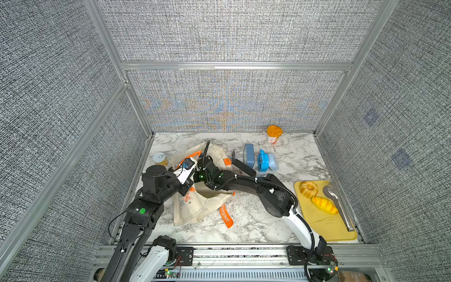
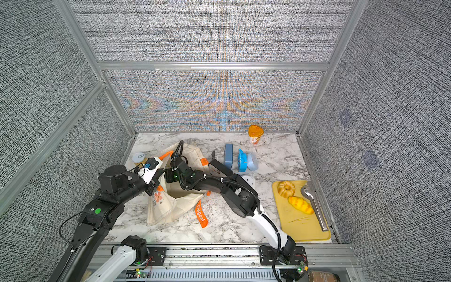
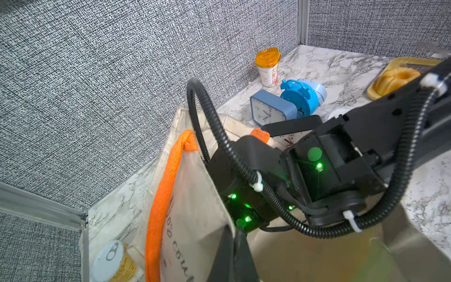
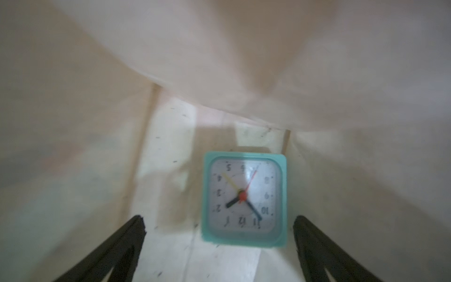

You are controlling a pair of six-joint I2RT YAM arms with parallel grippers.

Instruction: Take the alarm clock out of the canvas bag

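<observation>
The canvas bag [image 1: 185, 213], cream with orange handles, stands left of centre with its mouth open. My left gripper is shut on the bag's left rim, the cloth running in between its fingertips. My right arm reaches down through the mouth; both top views hide its fingers. In the right wrist view, a square mint-green alarm clock [image 4: 244, 199] lies face up on the bag's floor. My right gripper is open, one finger [image 4: 115, 249] to the left of the clock and the other [image 4: 324, 251] to the right, with a wider gap on the left.
To the bag's right stand a blue clock [image 1: 249, 156] and a bright blue item [image 1: 263, 160]. A can [image 1: 159, 158] is close on its left. The yellow board [image 1: 324, 226] with toy breads lies at the right, and an orange-lidded cup [image 1: 274, 134] at the back.
</observation>
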